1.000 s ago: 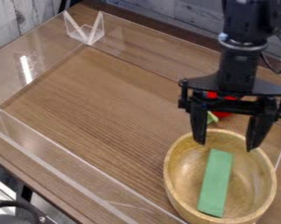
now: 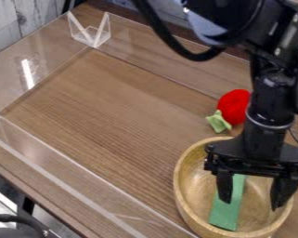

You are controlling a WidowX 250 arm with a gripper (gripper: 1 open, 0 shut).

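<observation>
My black gripper point(image 2: 251, 167) is low over a tan bowl point(image 2: 191, 195) at the lower right, its fingers spread open on either side. A green flat block point(image 2: 225, 212) lies in the bowl, its upper part close beside or under the left finger; whether they touch I cannot tell.
A red round object point(image 2: 229, 104) and a small pale green item point(image 2: 217, 121) lie behind the bowl, partly covered by the arm. A clear V-shaped plastic object point(image 2: 86, 30) stands at the back left. The wooden table point(image 2: 83, 112) is clear on the left.
The gripper has come down into the bowl over the green block. More of the red object now shows behind the arm.
</observation>
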